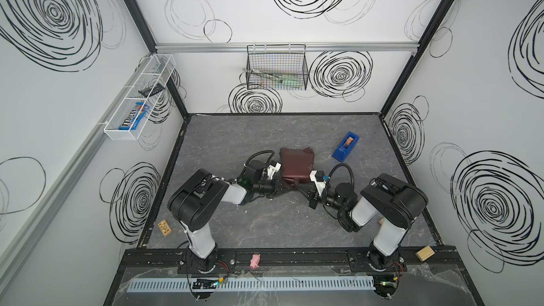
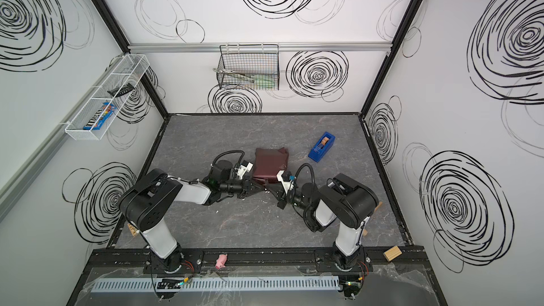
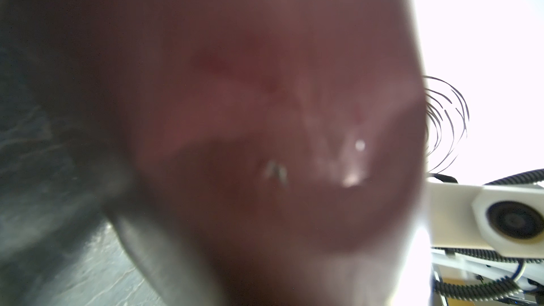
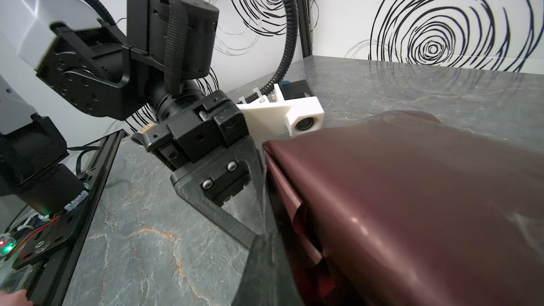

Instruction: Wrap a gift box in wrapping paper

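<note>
A box wrapped in maroon paper [image 1: 296,161] lies mid-table, with a loose, folded flap [image 4: 294,209] along its near side. My left gripper [image 1: 284,187] is at that flap's left part, and maroon paper fills the left wrist view, blurred. My right gripper [image 1: 306,191] reaches to the same near side from the right, its tip close to the left one's. Both look shut; whether paper sits between their fingers is hard to see.
A blue tape dispenser [image 1: 345,146] lies behind and right of the box. Small wooden pieces [image 1: 165,227] and a pink figure [image 1: 255,260] are near the edges. The back left is clear.
</note>
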